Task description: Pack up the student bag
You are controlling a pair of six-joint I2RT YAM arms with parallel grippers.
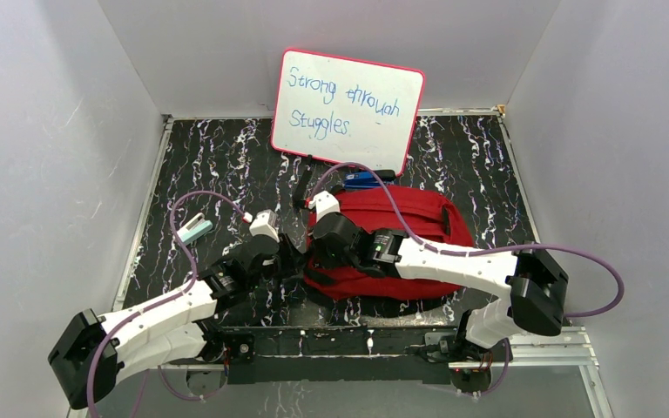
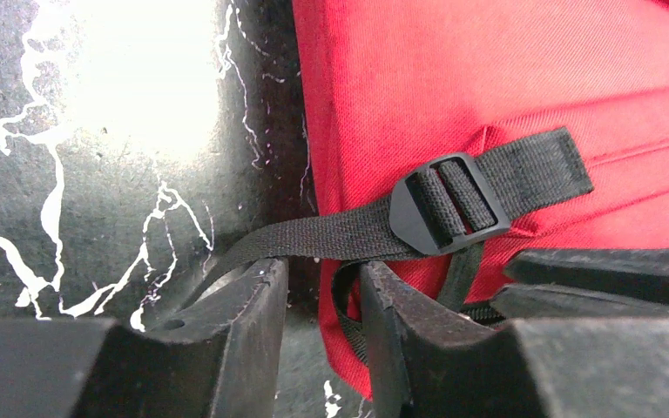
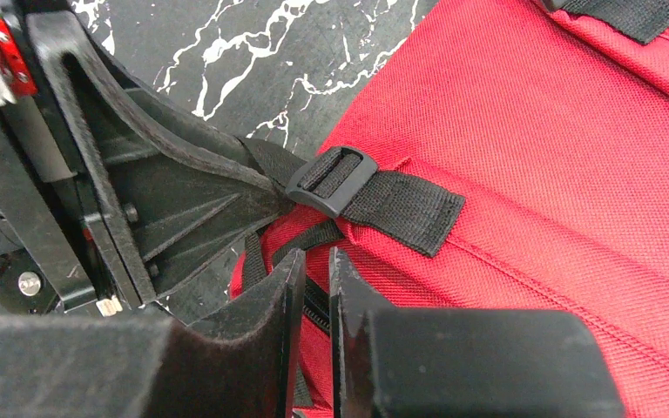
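Observation:
The red bag (image 1: pixel 401 205) lies flat on the right half of the table, partly under my right arm. At its left end, in the left wrist view, a black strap (image 2: pixel 331 237) runs through a black buckle (image 2: pixel 449 204). My left gripper is at that end, its fingers part open, the strap passing just beyond the fingertips. In the right wrist view, my right gripper is over the bag near the same buckle (image 3: pixel 331 181), a narrow gap between its fingers. A dark zipper (image 3: pixel 315 305) shows behind that gap. Nothing is visibly clamped in either gripper.
A whiteboard (image 1: pixel 348 109) with handwriting leans at the back. A blue item (image 1: pixel 363 179) sits behind the bag, and a teal stapler-like item (image 1: pixel 195 228) lies at left. Both grippers are close together. The table's back left is clear.

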